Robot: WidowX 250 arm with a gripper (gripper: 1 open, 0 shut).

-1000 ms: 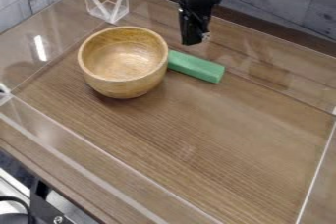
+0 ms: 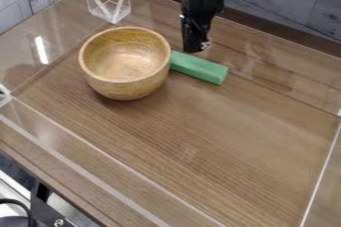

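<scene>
The black gripper [image 2: 197,42] hangs at the top centre of the camera view, shut, with nothing visible between its fingers. It is just above and behind a green block [image 2: 198,67], which lies on the wooden table beside a round wooden bowl [image 2: 126,80] to its left.
A clear plastic object [image 2: 110,7] stands at the back left. The front and right of the table [image 2: 200,161] are clear. Dark surroundings border the table at the lower left, and a grey wooden wall at the upper left.
The gripper has moved slightly down, towards the green block. The block and bowl have not visibly moved.
</scene>
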